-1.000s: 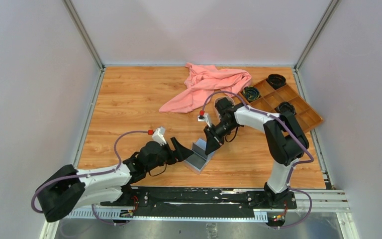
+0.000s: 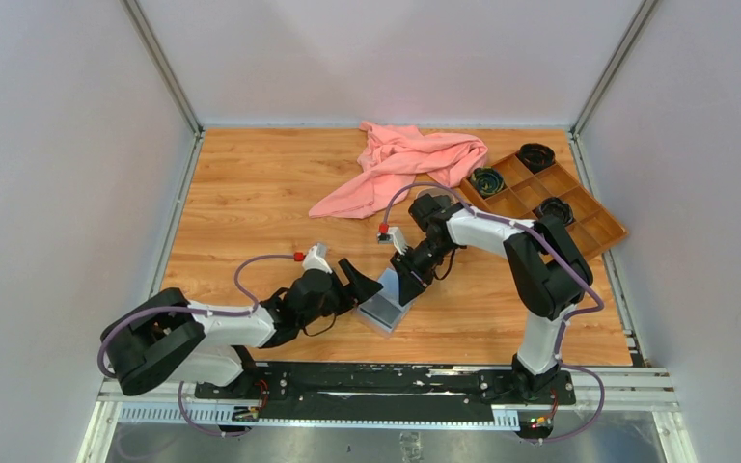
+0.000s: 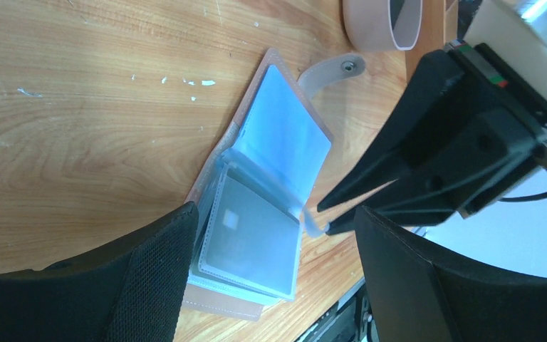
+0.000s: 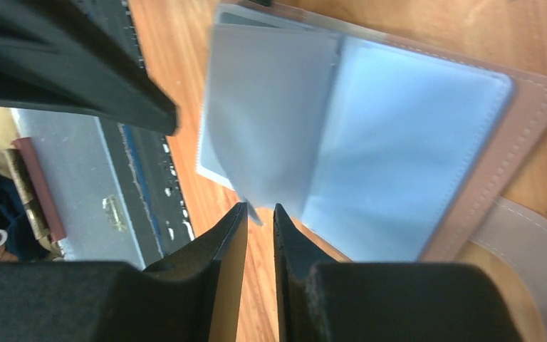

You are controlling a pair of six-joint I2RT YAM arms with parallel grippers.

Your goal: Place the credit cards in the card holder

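The open card holder [image 2: 378,314], pinkish with translucent sleeves, lies on the table between both arms. In the left wrist view a sleeve leaf [image 3: 274,178] stands up edge-on between the pale blue page [image 3: 285,128] and the greyish page [image 3: 249,235]. Above the holder, my left gripper is open, its fingers wide apart and nothing held. My right gripper has a narrow gap between its fingertips; the corner of the raised leaf [image 4: 271,121] reaches that gap, not visibly clamped. I cannot make out any separate credit cards.
A pink cloth [image 2: 405,164] lies at the back. The wooden compartment tray [image 2: 593,217] at the right holds dark coiled items. Beside the holder's strap [image 3: 335,71] stands a pale round container [image 3: 370,25]. Table at the left is clear.
My left gripper has come right and over the holder. The right gripper has shifted slightly left and toward the front. The holder stays about where it was.
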